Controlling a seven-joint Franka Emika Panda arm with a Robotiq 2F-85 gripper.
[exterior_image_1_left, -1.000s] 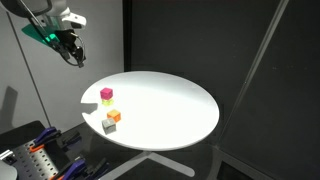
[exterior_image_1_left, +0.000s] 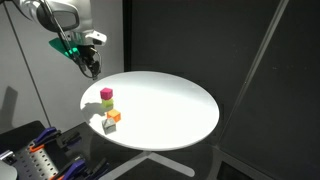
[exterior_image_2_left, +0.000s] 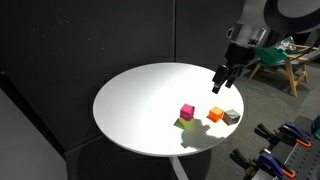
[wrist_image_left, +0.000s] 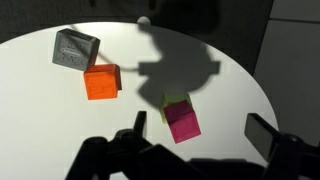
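A pink block (exterior_image_1_left: 106, 93) sits on top of a yellow-green block (exterior_image_1_left: 107, 104) near the table's edge on the arm's side. Close by lie an orange block (exterior_image_2_left: 215, 114) and a grey block (exterior_image_2_left: 232, 117), side by side on the tabletop. My gripper (exterior_image_1_left: 93, 73) hangs well above the table with its fingers open and empty. In the wrist view, the pink block (wrist_image_left: 182, 122) appears between the two spread fingers, far below them, mostly covering the yellow-green block (wrist_image_left: 172, 101).
The white oval table (exterior_image_1_left: 165, 100) is bare across its middle and far side. In the wrist view, the gripper's shadow (wrist_image_left: 178, 65) falls on the tabletop beside the orange block (wrist_image_left: 101, 82).
In exterior view 1, my gripper has moved right and somewhat lower, nearer to above the pink block. All the blocks have stayed where they were.
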